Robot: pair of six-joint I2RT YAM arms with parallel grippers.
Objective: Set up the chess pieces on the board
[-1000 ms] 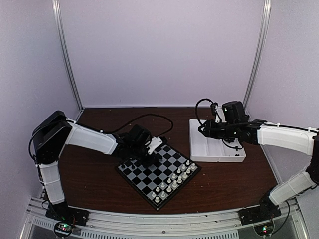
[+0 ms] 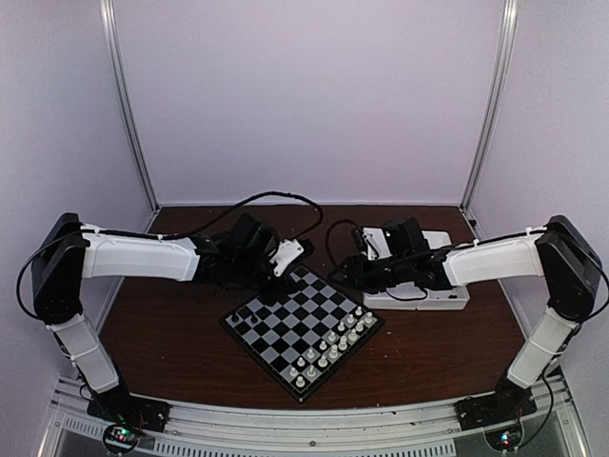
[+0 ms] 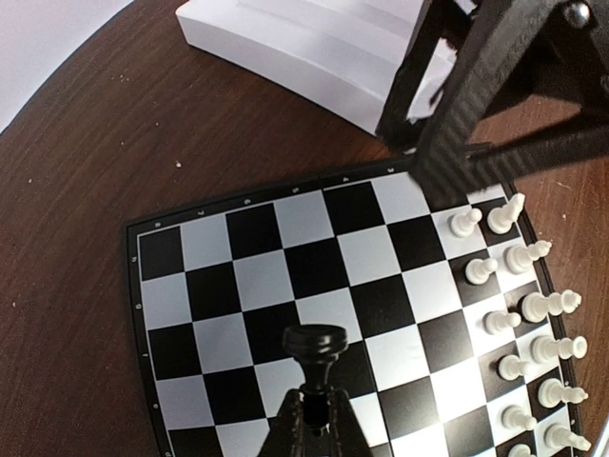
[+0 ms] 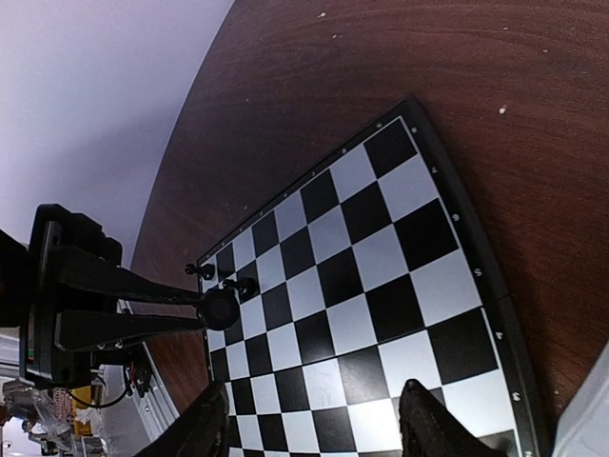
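The chessboard (image 2: 303, 333) lies on the table, white pieces (image 3: 533, 305) standing in rows along one side. A few black pieces (image 4: 245, 286) stand near another edge. My left gripper is shut on a black piece, held above the board; in the right wrist view it appears at the left, the piece's round end between its fingers. My right gripper hangs over the board's right part, near the tray, its fingers apart at the bottom of its own view with nothing seen between them.
A white tray (image 2: 428, 300) lies right of the board, partly under the right arm. The table (image 2: 181, 343) is clear left and in front of the board.
My left arm has lifted slightly with the piece. My right gripper has moved left from over the tray toward the board.
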